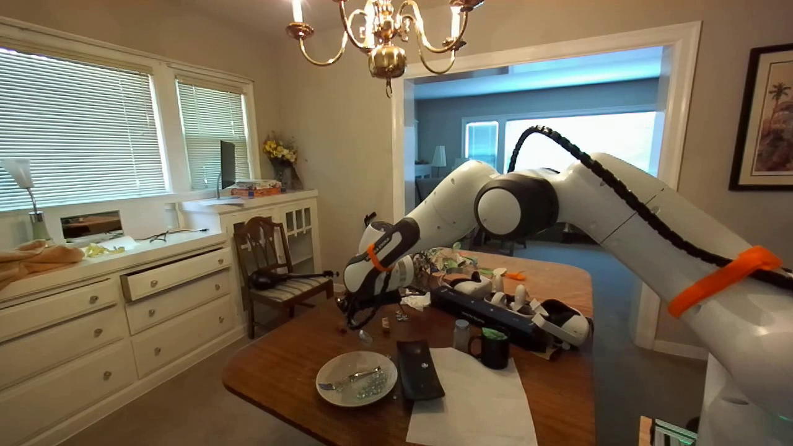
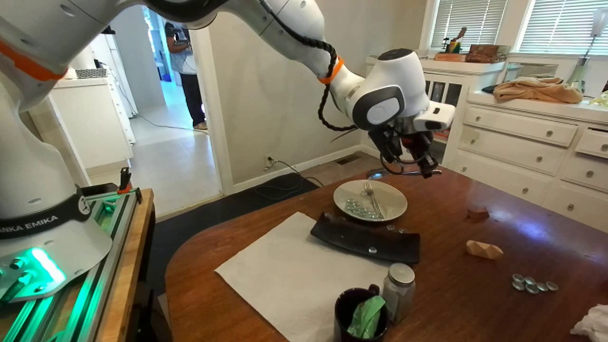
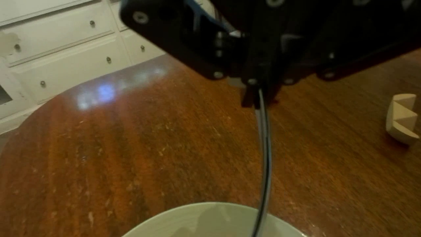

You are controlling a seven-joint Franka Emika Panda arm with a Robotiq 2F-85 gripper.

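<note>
My gripper is shut on a thin metal utensil, gripped by its handle and seen nearly edge-on in the wrist view. It looks like a spoon in exterior view 2, its rounded end pointing back over the far rim of the plate. In exterior view 1 the gripper hangs above the table beyond the pale plate, with the rounded end below it. A fork and several clear glass beads lie on that plate.
Beside the plate lie a black case and a white sheet. A black mug and a glass shaker stand near the sheet. Small wooden pieces and loose beads rest farther out. Bare tabletop lies leftward in the wrist view.
</note>
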